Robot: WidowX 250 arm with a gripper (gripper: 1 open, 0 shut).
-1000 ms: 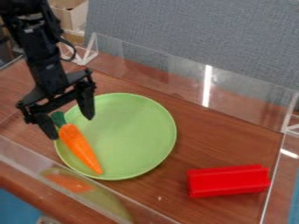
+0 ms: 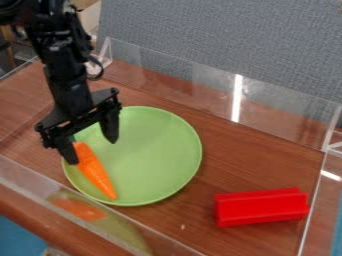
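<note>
A black gripper (image 2: 88,141) on a black arm stands open over the left part of a green plate (image 2: 155,160). Its fingertips are spread above the upper end of an orange toy carrot (image 2: 98,172), which lies on the plate's left side. The carrot's top is partly hidden behind the near finger; whether the fingers touch it cannot be told.
A red block (image 2: 262,207) lies at the right on the wooden table (image 2: 214,140). Clear walls border the table at back, right and front. The table between plate and block is bare.
The gripper has shifted very slightly over the last second, still open above the carrot. The carrot, plate and red block look unmoved.
</note>
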